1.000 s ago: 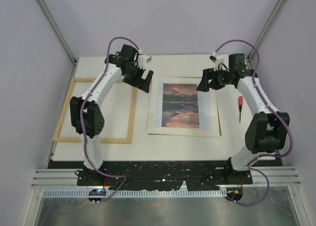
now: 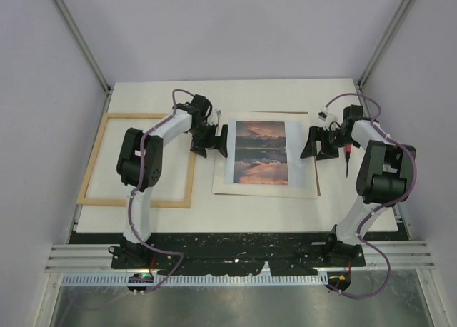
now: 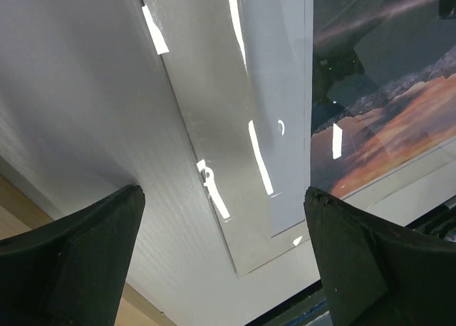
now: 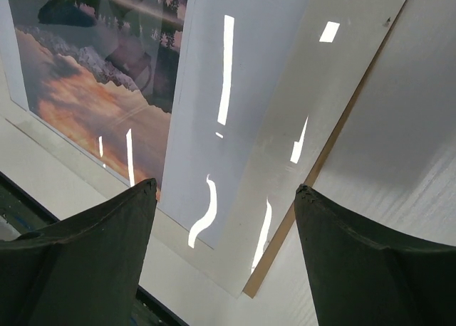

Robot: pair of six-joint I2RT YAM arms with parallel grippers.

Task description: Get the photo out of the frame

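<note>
The landscape photo (image 2: 261, 153) lies on the table inside a pale border, under a clear sheet (image 4: 235, 91) that throws bright glints, with a thin brown backing (image 4: 274, 258) peeking out along the right edge. A separate wooden frame (image 2: 191, 180) rests at the left of the table. Over the photo panel's left edge hovers my left gripper, open, its fingers on either side of that edge with nothing held. My right gripper stands open above the panel's right edge in the same way. Whether either one touches the panel is unclear.
A red-handled screwdriver (image 2: 348, 154) lies at the right, close to the right arm. Bare white table (image 2: 264, 216) shows in front of the panel and behind it.
Both grippers have come down and toward the front of the table, ending at the panel's left and right edges. The photo panel, wooden frame and screwdriver have stayed put.
</note>
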